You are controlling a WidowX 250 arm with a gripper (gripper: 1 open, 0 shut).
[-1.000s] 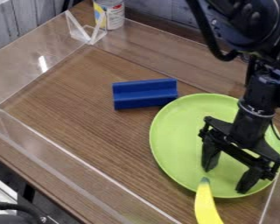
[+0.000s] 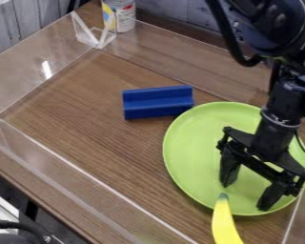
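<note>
A green plate [image 2: 193, 152] lies on the wooden table at the right. My black gripper [image 2: 250, 193] is low over it with its fingers apart and nothing seen between them. A yellow banana-like object [image 2: 224, 225] reaches from the lower edge of the view onto the plate's front rim. A blue block [image 2: 158, 103] lies on the table, behind and left of the plate.
A can [image 2: 118, 15] stands at the back, next to a clear plastic corner piece. Clear plastic edging runs along the table's left and front. The wood left of the plate is bare.
</note>
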